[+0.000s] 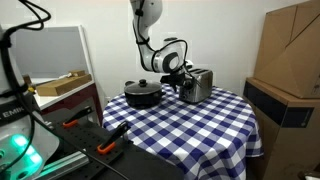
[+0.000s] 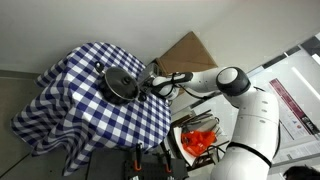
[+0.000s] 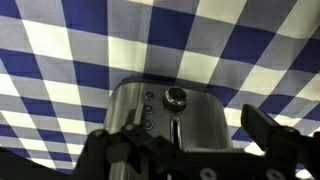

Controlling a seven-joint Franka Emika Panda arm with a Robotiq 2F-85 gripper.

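Observation:
A silver toaster stands on the checkered cloth towards the back right. From above in the wrist view, the toaster's side panel shows a round dark knob, a column of small buttons and a lever slot. My gripper is open, its dark fingers spread wide at either side of the slot with nothing visible held between them. In exterior view 1 the gripper is close beside the toaster's near-left end; whether it touches cannot be told.
A black lidded pot sits left of the gripper, also visible as the pot in exterior view 2. Cardboard boxes stand on the right. The front of the checkered cloth is clear.

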